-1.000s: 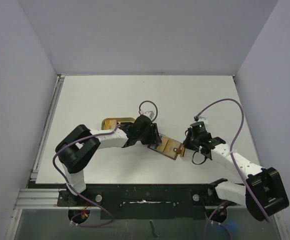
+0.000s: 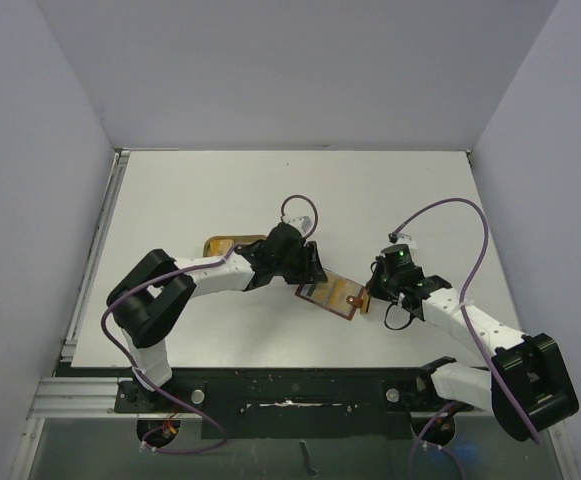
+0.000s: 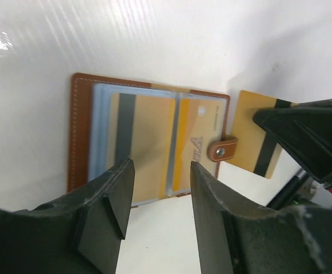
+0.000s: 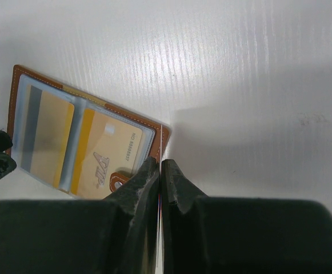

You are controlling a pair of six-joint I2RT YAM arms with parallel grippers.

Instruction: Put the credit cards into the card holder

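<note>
The brown card holder [image 3: 81, 117] lies unfolded on the white table, seen in all views. One tan card [image 3: 148, 131] with a dark stripe sits in its left pocket, and another tan card [image 3: 200, 125] in the right pocket, near the snap strap [image 3: 222, 149]. Above the holder, my left gripper is open with nothing between its fingers. At the holder's right end, my right gripper is shut on a striped tan card, which shows edge-on in the right wrist view. Whether that card touches the holder, I cannot tell.
A shallow tan-rimmed tray [image 2: 209, 251] with cards in it stands to the left, partly covered by the left arm. Both grippers are close together over the holder. The table's back [image 2: 300, 175] and front are clear.
My left gripper has risen slightly, uncovering more of the holder's left end. The right gripper and its card look still.
</note>
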